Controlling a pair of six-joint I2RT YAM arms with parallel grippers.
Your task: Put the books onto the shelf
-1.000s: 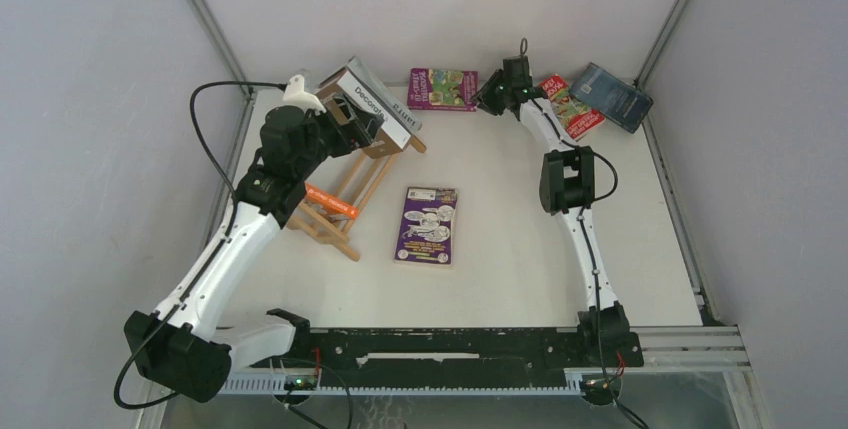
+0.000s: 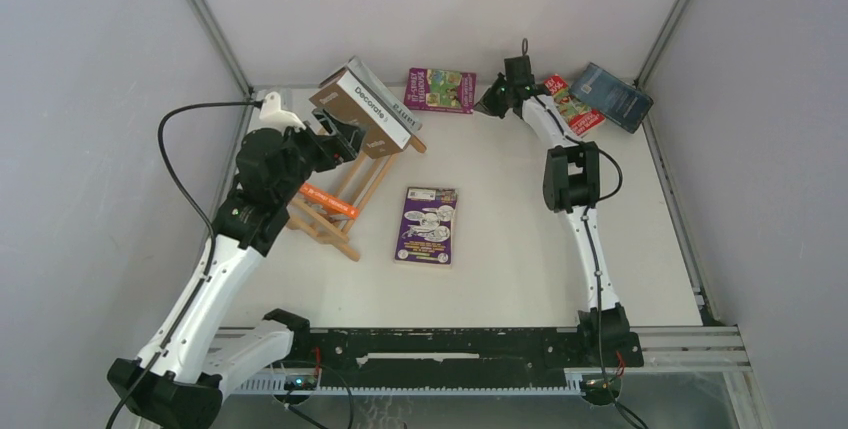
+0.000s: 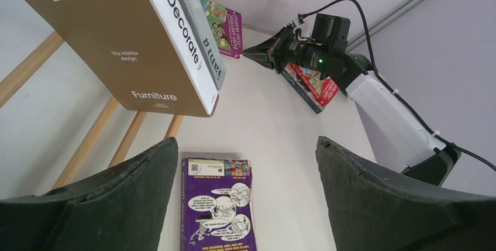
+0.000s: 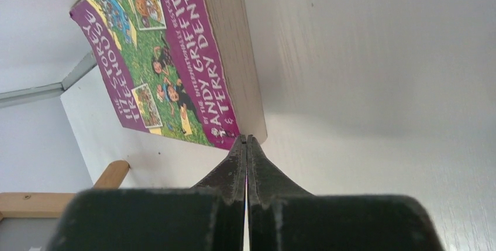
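At the back of the table lies a purple Treehouse book [image 2: 441, 90], its cover facing up. Beside its right end is my right gripper [image 2: 483, 109]. In the right wrist view the fingertips of this right gripper meet with nothing between them, just at the corner of the purple book [image 4: 169, 64]. A purple-blue book [image 2: 427, 226] lies flat in mid-table. My left gripper is wide open and empty, held above the wooden rack [image 2: 345, 211]. On that rack lean a brown Decorate file [image 2: 362, 119] and a grey file [image 2: 378, 92].
An orange book [image 2: 328, 200] rests low in the rack. At the back right a red book [image 2: 572, 104] lies against a dark blue book [image 2: 613, 97], close to the side wall. The table's [image 2: 510, 249] front and middle right are clear.
The left arm has swung left. My right gripper has closed at the edge of the purple Treehouse book without getting hold of it.
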